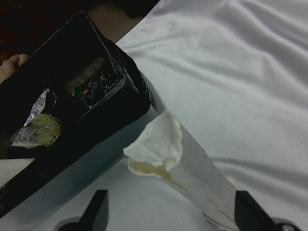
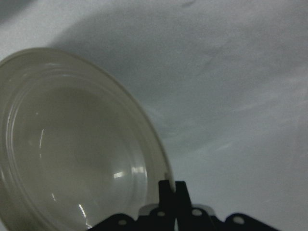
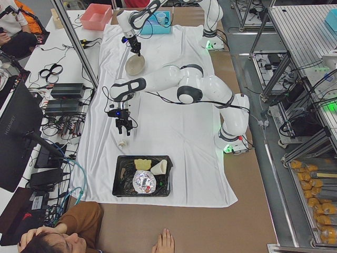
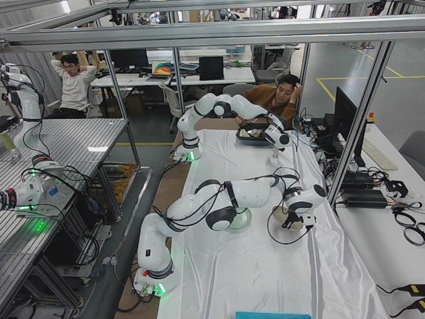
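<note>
My left gripper (image 3: 124, 126) hangs over a crumpled white paper piece (image 3: 122, 143); in the left wrist view its fingers stand open either side of that paper (image 1: 178, 168), nothing between them visibly held. Beyond lies a black tray (image 3: 121, 190) with a foil ball, a yellow item and white paper. In the right wrist view my right gripper has its fingertips close together at the rim of a beige plate (image 2: 77, 139); whether the rim is between them is unclear. A pale green dish (image 4: 240, 220) sits near that plate, partly hidden by an arm.
A blue bin (image 3: 147, 30) stands at the cloth's far end. Cables, boxes and a monitor (image 3: 16, 137) crowd the side desk. A person (image 3: 63, 237) sits at the near edge. The middle of the cloth is mostly clear.
</note>
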